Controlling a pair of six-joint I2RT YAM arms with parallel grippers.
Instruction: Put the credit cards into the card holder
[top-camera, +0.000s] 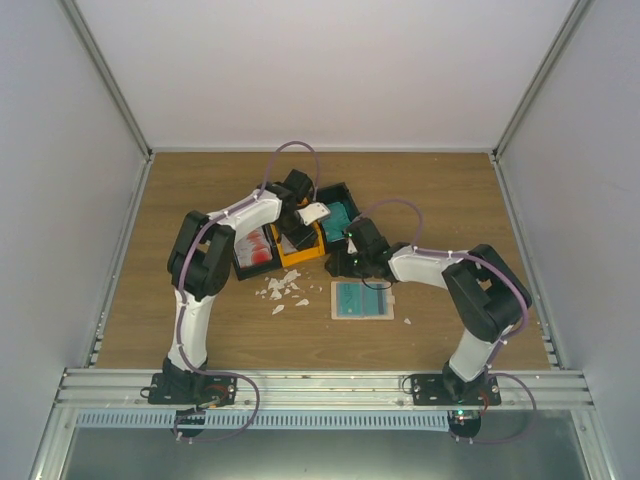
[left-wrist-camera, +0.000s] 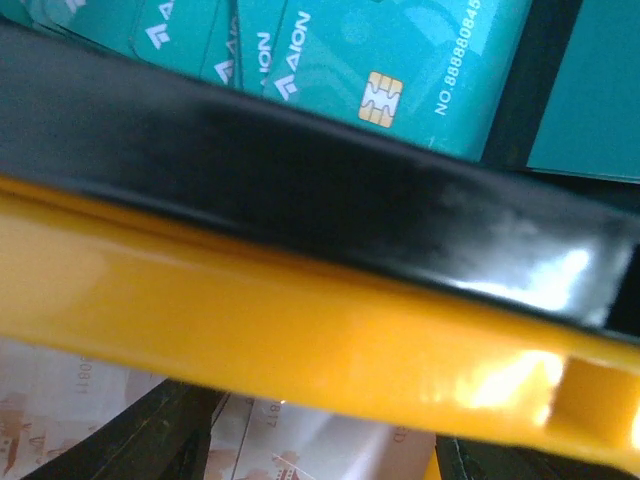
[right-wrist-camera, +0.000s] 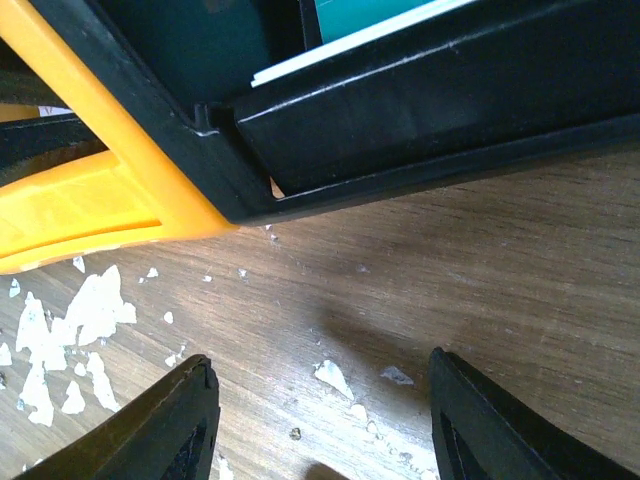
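Note:
My left gripper is open inside the yellow box (top-camera: 302, 253), its fingers (left-wrist-camera: 160, 435) on both sides of pale printed cards (left-wrist-camera: 300, 450). Whether the fingers touch any card is hidden. Above the wooden table, just in front of the boxes, hovers my right gripper, open with nothing between its fingers. The card holder (top-camera: 362, 300), with blue-green panels and a pale border, lies flat a little nearer than the right gripper.
Teal cards (left-wrist-camera: 390, 70) fill the black box (top-camera: 340, 190) right of the yellow one. Another black box (top-camera: 260, 268) with red-and-white cards stands left. White scraps (right-wrist-camera: 95, 305) litter the table in front. Free table lies at the right.

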